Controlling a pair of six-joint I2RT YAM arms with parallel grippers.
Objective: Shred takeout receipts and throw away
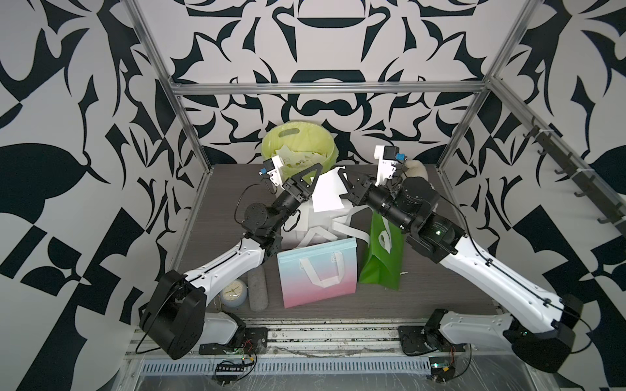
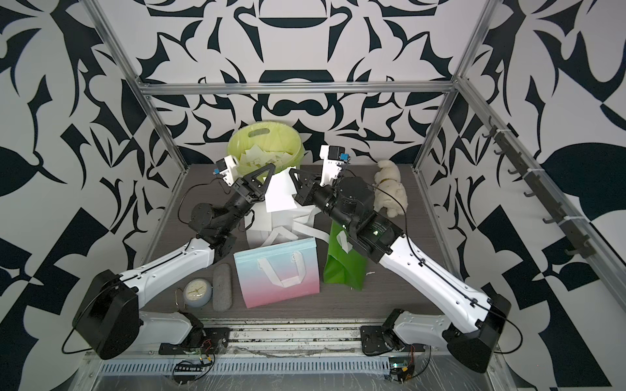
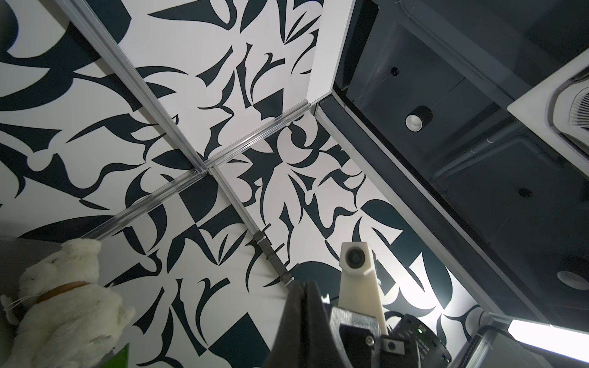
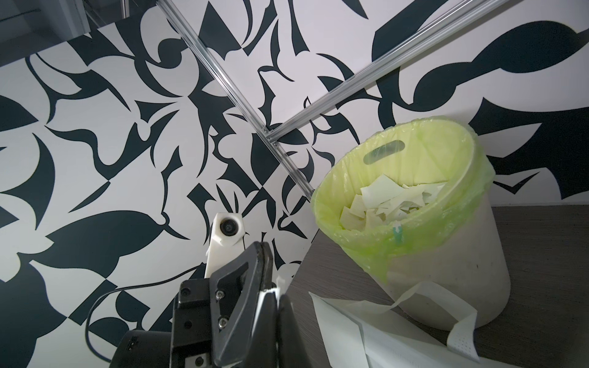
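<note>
A white receipt (image 1: 328,193) hangs in the air between my two grippers, in front of the bin. My left gripper (image 1: 319,166) is shut on its upper left edge. On its upper right, my right gripper (image 1: 341,172) is shut on the paper too. The fingers (image 4: 265,325) are pressed together in the right wrist view, with a sliver of white beside them. No paper can be made out at the left fingers (image 3: 294,331) in the left wrist view. A bin with a yellow-green liner (image 4: 392,251) stands behind, holding many torn scraps (image 4: 392,199).
White bags (image 2: 260,228) lie under the paper. A pink-blue bag (image 1: 317,286) stands in front, and a green bag (image 1: 381,264) to its right. A plush toy (image 2: 390,189) sits back right; a round clock (image 2: 197,292) and grey case (image 2: 222,286) lie front left.
</note>
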